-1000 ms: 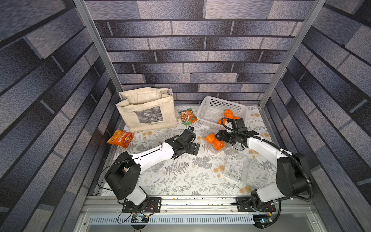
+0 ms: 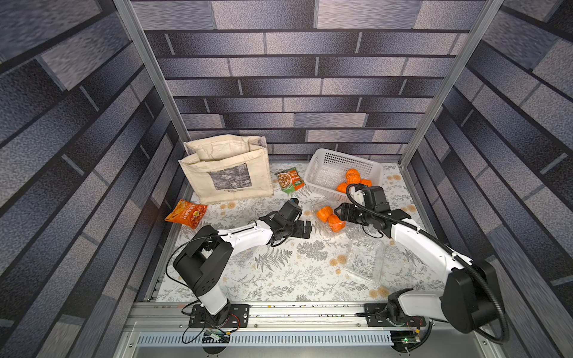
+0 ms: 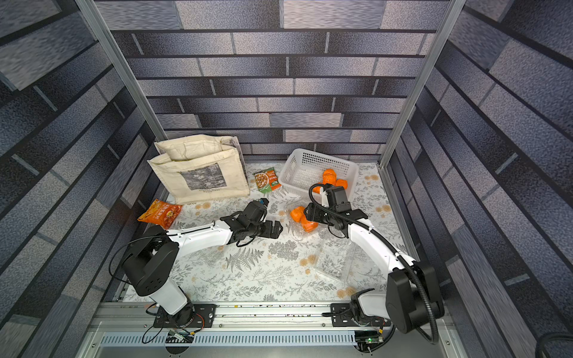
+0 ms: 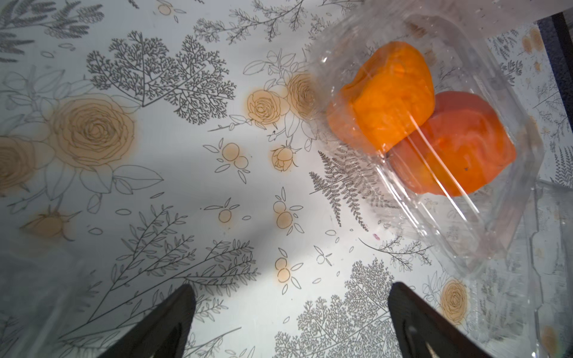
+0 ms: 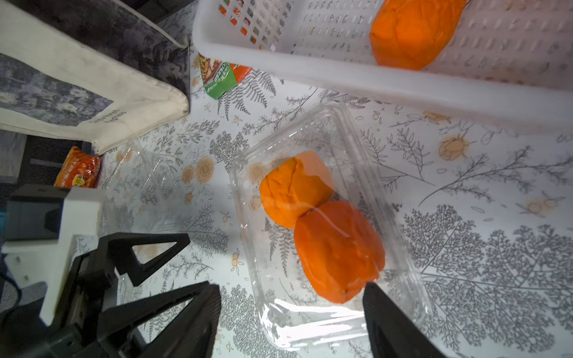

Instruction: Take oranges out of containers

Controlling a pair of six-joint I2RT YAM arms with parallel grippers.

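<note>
Two oranges, an upper one and a larger one, lie touching inside a clear plastic container in the right wrist view. Over the container's near end my right gripper has its fingers apart; no orange is gripped. My left gripper is open over bare tablecloth, left of the container as the top left view shows. More oranges sit in the white basket behind, partly covered by the right arm.
Another clear plastic piece lies at the front right. A cloth bag stands at the back left, near an orange snack packet and a green packet. The front middle is clear.
My right gripper now stands slightly further from the oranges than about a second ago. The left gripper has shifted slightly right.
</note>
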